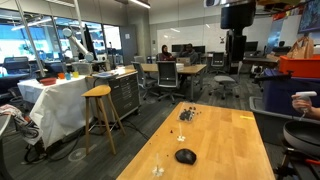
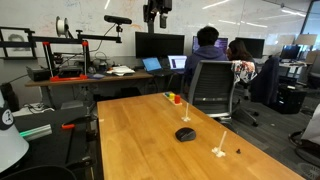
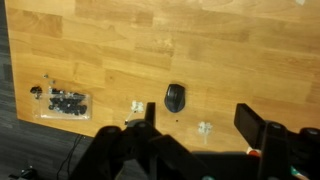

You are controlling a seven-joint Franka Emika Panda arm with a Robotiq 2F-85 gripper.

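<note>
A black computer mouse (image 1: 185, 156) lies on the wooden table; exterior view 2 also shows the mouse (image 2: 185, 134) on the clear wood. High above the table hangs my gripper (image 1: 236, 48), well clear of everything on it. From the wrist, the mouse (image 3: 175, 97) appears small and far below, between the two dark fingers. My gripper is open with a wide gap, and nothing is between its fingers.
Two small white upright pieces, one (image 2: 220, 146) nearer and one (image 2: 187, 112) farther, stand near the mouse. A clear bag of black parts (image 3: 68, 103) lies by the table edge. At right, a person's hand holds a white object (image 1: 304, 95). Much of the table is bare.
</note>
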